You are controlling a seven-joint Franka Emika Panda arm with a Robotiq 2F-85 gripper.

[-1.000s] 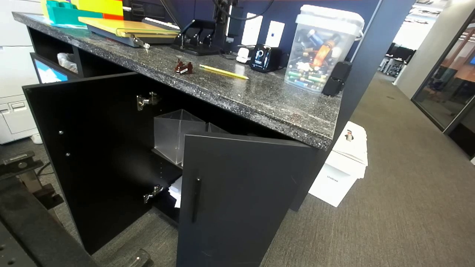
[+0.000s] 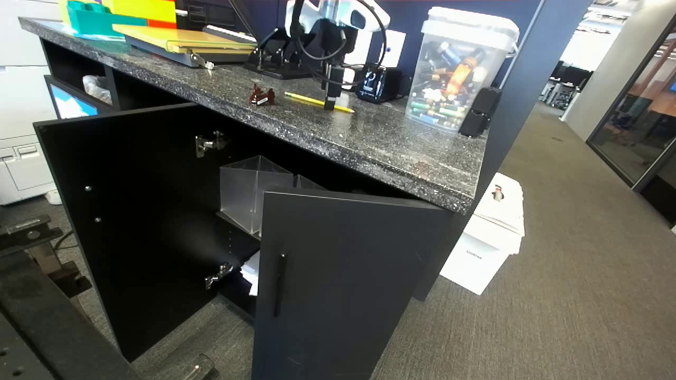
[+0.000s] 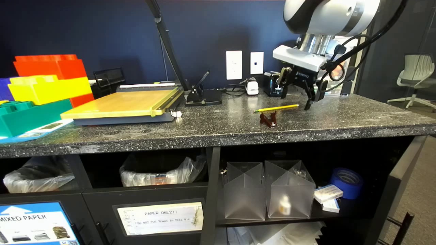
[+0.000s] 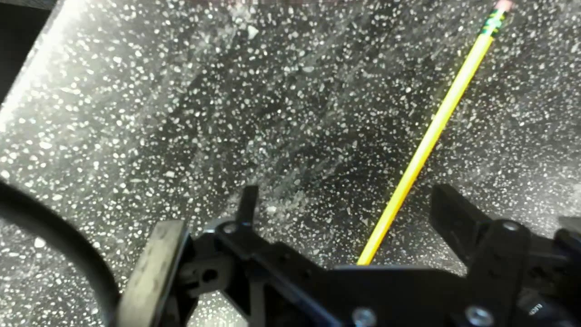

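Note:
A yellow pencil (image 3: pixel 278 108) lies flat on the speckled dark countertop (image 3: pixel 229 118). Above it, my gripper (image 3: pixel 296 101) points down, open, with nothing held. The wrist view has the pencil (image 4: pixel 425 147) slanting through the space between the spread fingers of the gripper, closer to the right one. Its eraser end sits at upper right, and the gripper body hides its tip. Seen from exterior view 1, one finger of the gripper (image 2: pixel 330 104) crosses in front of the pencil (image 2: pixel 301 98); whether it touches the counter is unclear.
A dark red staple remover (image 3: pixel 268 119) rests just in front of the pencil. Behind stand a small black device (image 3: pixel 271 83) and a clear tub of batteries (image 2: pixel 453 76). A yellow paper cutter (image 3: pixel 122 104) occupies the left. Cabinet doors (image 2: pixel 342 278) hang open below.
In exterior view 1, the arm and gripper have come down from near the top edge to just over the pencil. The pencil and staple remover have stayed put.

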